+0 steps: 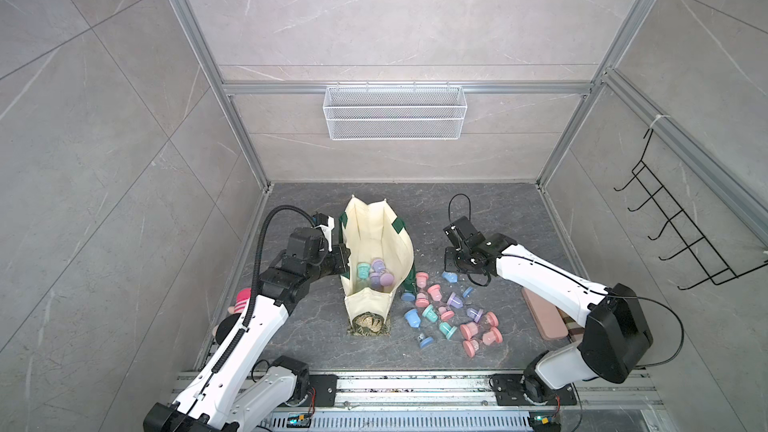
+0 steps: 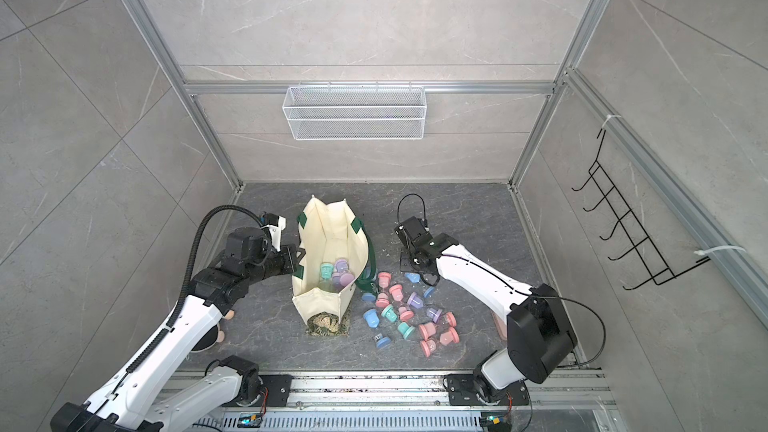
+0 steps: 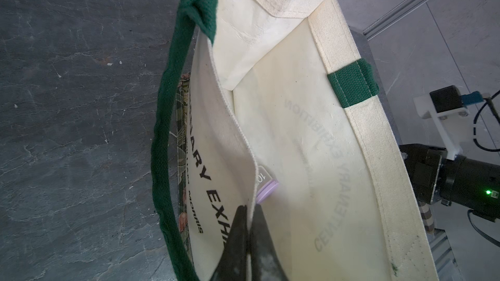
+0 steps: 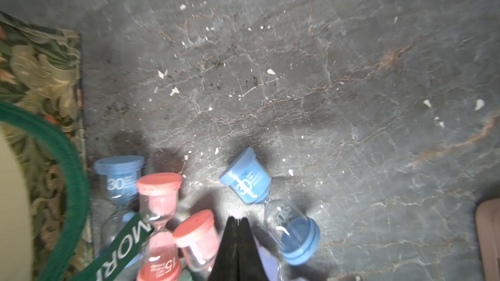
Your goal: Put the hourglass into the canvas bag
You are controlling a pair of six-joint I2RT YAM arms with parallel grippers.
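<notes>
A blue hourglass [image 4: 291, 229] lies tilted on the dark table in the right wrist view. My right gripper is shut with nothing between its fingers, and the blue hourglass rests apart from it, to its right. Several other pink, purple, teal and blue hourglasses [image 1: 445, 329] lie scattered below that arm. The canvas bag [image 1: 374, 224] stands open at the table's middle, with several hourglasses inside. In the left wrist view my left gripper pinches the bag's near edge, and a purple-capped hourglass [image 3: 265, 184] shows inside.
Green straps [image 3: 164, 140] hang on the bag's sides, one near the loose hourglasses. A pinkish board [image 1: 544, 313] lies right of them. A white wire basket [image 1: 394, 112] hangs on the back wall. Bare table lies behind the right gripper.
</notes>
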